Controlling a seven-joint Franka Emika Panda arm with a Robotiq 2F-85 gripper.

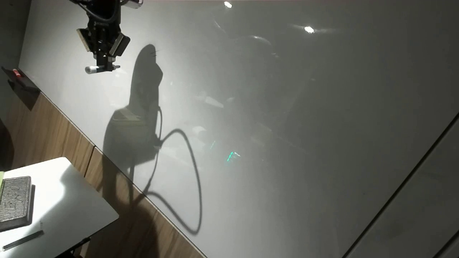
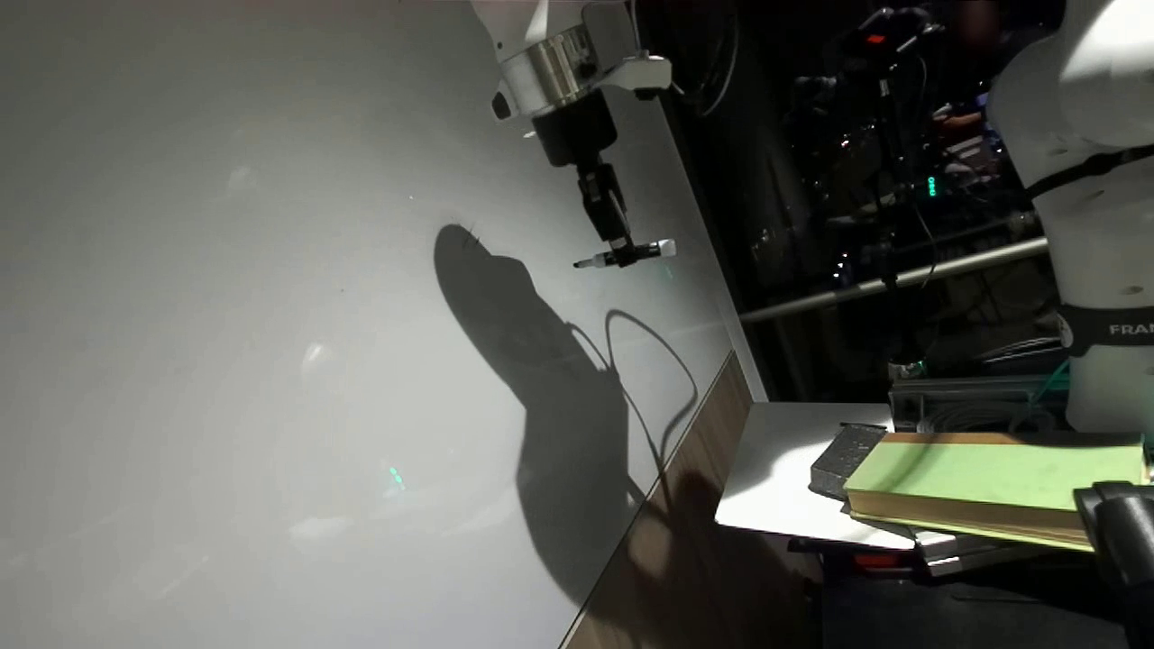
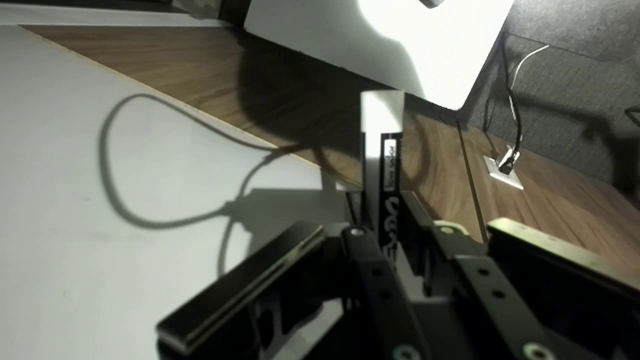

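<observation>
My gripper (image 1: 104, 68) is shut around the middle of a black-and-white marker (image 1: 91, 69), in front of the whiteboard (image 1: 266, 107). In exterior view 2 the uncapped-looking dark tip of the marker (image 2: 594, 261) points left towards the board, while its white end faces away; a gap to the surface seems to remain, though its depth is hard to judge. Seen from the wrist, the marker (image 3: 382, 150) stands between the fingers, white end outward, and its tip is hidden. A few faint dark strokes (image 1: 153, 53) show on the board near the top of the arm's shadow.
A white table (image 1: 81, 210) carries a dark eraser-like block (image 1: 15, 200) and a thin dark stick (image 1: 23, 240). A green book-like block (image 2: 974, 472) lies beside it. Wood panelling (image 1: 51, 124) borders the board below. The board's right side is clear.
</observation>
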